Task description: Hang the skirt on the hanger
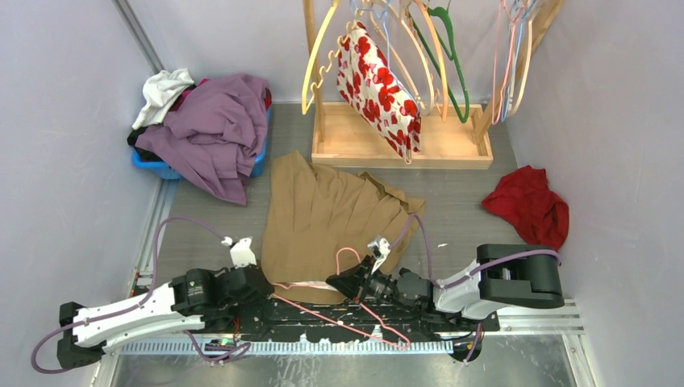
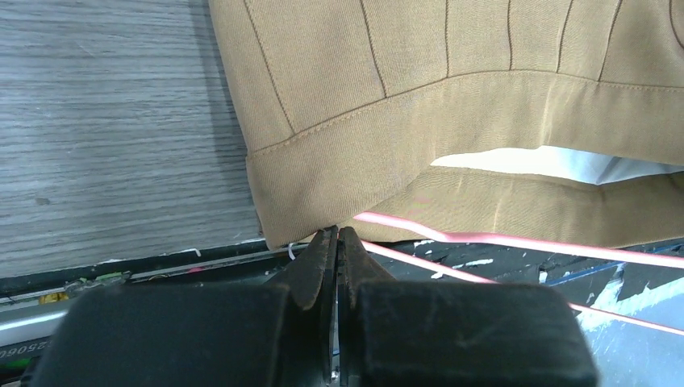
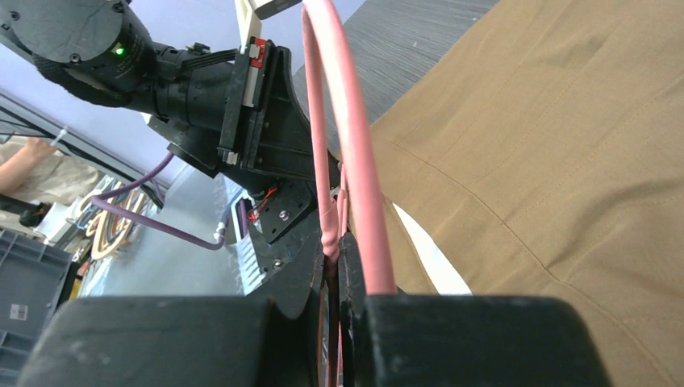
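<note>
The brown skirt (image 1: 339,214) lies spread on the floor, its waistband (image 2: 347,173) toward me and parted, with white showing inside. At the waistband's left end my left gripper is shut, its tips at the edge of the cloth, holding nothing. My right gripper is shut on the pink hanger (image 3: 355,145) just below its hook. In the top view the right gripper (image 1: 355,284) is over the waist opening. The hanger's left end reaches the left fingertips; whether it sits inside the waistband there I cannot tell. Its right end sticks out toward the front, outside the skirt.
A wooden rack (image 1: 448,153) with several hangers and a red-flowered garment (image 1: 375,93) stands at the back. Clothes fill a blue basket (image 1: 260,165) at the left. A red cloth (image 1: 528,205) lies right; grey floor is free beside the skirt.
</note>
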